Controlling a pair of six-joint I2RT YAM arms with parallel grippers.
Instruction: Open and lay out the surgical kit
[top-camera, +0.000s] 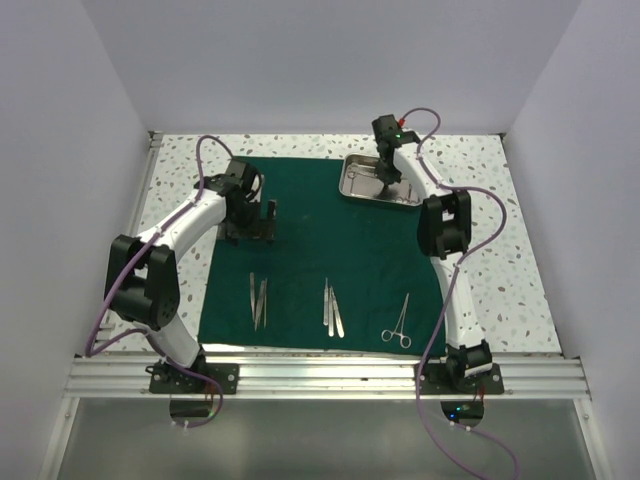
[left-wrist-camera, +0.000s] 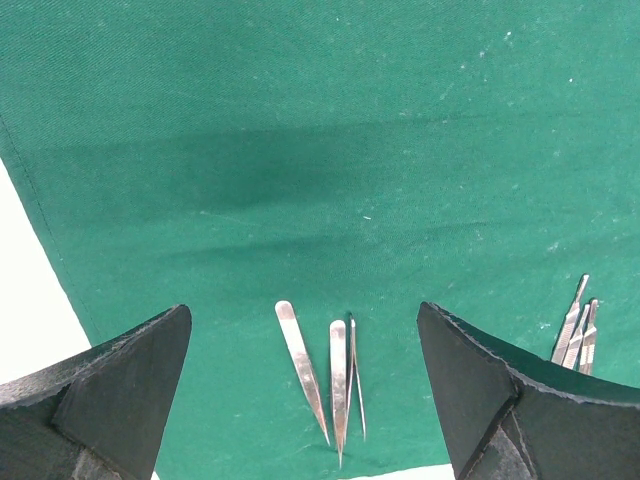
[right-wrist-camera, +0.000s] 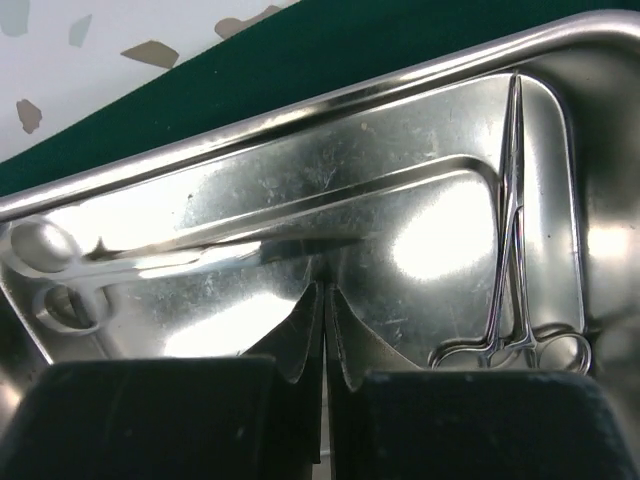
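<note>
The metal tray (top-camera: 381, 202) stands at the back of the green cloth. My right gripper is inside it, fingers together, with nothing visible between them. A ring-handled clamp (right-wrist-camera: 512, 215) lies in the tray to the right of the fingertips; a blurred ring-handled instrument (right-wrist-camera: 180, 260) is to their left. My left gripper (top-camera: 254, 224) hangs over the cloth's left part, fingers wide apart and empty. On the cloth lie several slim instruments (top-camera: 261, 303) at front left, more (top-camera: 331, 311) at front middle, and a ring-handled tool (top-camera: 400, 328) at front right.
The middle of the green cloth (top-camera: 315, 235) is bare. Around it shows the speckled white tabletop (top-camera: 500, 270), with pale rails (top-camera: 330, 373) along the front edge. Walls rise at the sides and back.
</note>
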